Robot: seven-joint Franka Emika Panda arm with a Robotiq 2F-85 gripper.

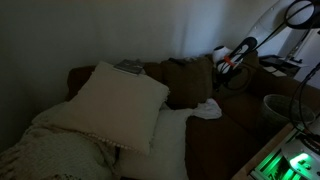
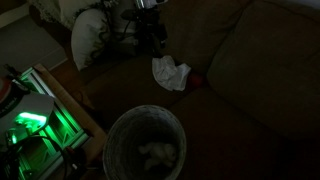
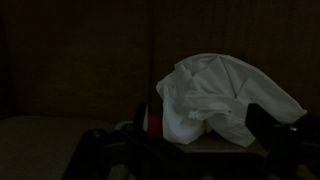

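A crumpled white cloth [image 1: 208,109] lies on the brown couch seat, close to the backrest. It fills the middle right of the wrist view as a loose white heap [image 3: 222,98], with a small red thing [image 3: 155,124] at its left side. My gripper [image 1: 220,84] hangs near the backrest, above the seat and apart from the cloth. In the wrist view the dark fingers [image 3: 268,126] stand wide apart at the bottom, open, with the cloth beyond them. From the second exterior view, the gripper [image 2: 158,44] is dim and the cloth [image 2: 170,73] sits beside it.
A round bin [image 2: 119,124] with pale stuff [image 2: 158,155] inside stands before the couch. Large light pillows [image 1: 115,105] crowd the left end. The green-lit robot base [image 2: 42,120] is by the bin. Seat to the right of the cloth [image 2: 240,115] is free.
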